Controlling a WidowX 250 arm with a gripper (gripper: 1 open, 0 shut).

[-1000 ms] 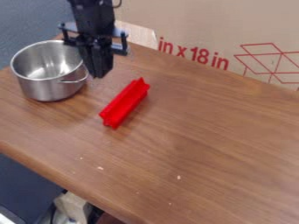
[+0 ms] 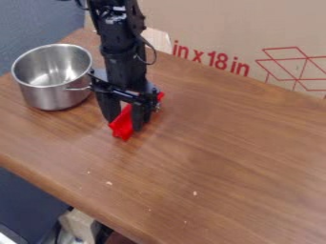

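My black gripper (image 2: 126, 112) is lowered over a red bar (image 2: 122, 128) lying on the wooden table, right of a steel pot (image 2: 51, 88). Its fingers straddle the bar's middle, which is largely hidden behind them; the bar's ends show below and to the right. Whether the fingers touch it is unclear.
The table (image 2: 223, 167) is bare across the right and front. A cardboard surface (image 2: 242, 43) with red print stands along the back. The table's edge drops away at the lower left.
My gripper has come down from above the pot's right side onto the red bar, moving forward in the view. The bar and pot appear unmoved.
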